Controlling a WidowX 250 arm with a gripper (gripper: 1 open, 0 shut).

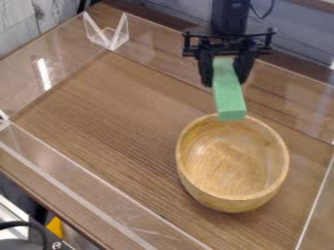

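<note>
A black robot gripper (225, 64) is in the upper right of the camera view, shut on a pale green block (229, 96) that hangs upright from it. The block's lower end appears just above the back rim of a wooden bowl (231, 186), which stands empty on the wooden surface at the lower right.
A clear plastic object (107, 32) sits at the back left. The wooden tabletop (92, 117) is otherwise clear across the left and middle, with raised edges along the back and left. Dark and yellow items lie beyond the lower-left edge.
</note>
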